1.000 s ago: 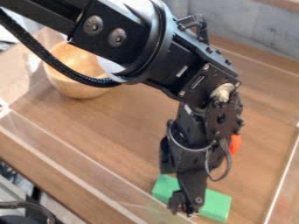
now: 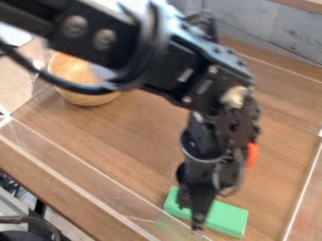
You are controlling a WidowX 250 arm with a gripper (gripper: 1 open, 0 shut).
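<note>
My gripper (image 2: 201, 207) points down at the lower middle, directly above a green rectangular block (image 2: 224, 217) lying near the front of the wooden table. It is shut, with nothing visible between its fingers, and hides part of the block. The image is somewhat blurred.
A light wooden bowl (image 2: 73, 72) stands at the back left, partly behind the arm. A red object (image 2: 251, 154) is mostly hidden behind the gripper at the right. The table (image 2: 101, 136) is bare in the middle left. A grey wall runs along the back.
The arm has moved slightly to the left, still hiding part of the green block, which lies in about the same place.
</note>
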